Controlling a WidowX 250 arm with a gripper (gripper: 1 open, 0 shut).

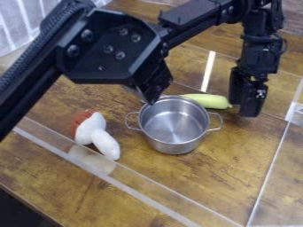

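Note:
My black gripper [246,96] hangs at the right, low over the wooden table, just right of a pale yellow-green vegetable [207,100], which lies behind a steel pot [174,128] with two wire handles. Its fingers point down and look apart, with nothing seen held between them. At the left lies a white toy-like mushroom with an orange-red cap.
The dark arm covers much of the upper left and hangs close above the pot's back left. Bare wooden table [95,195] shows at the front and right, crossed by clear strips. A pale surface lies at the top left.

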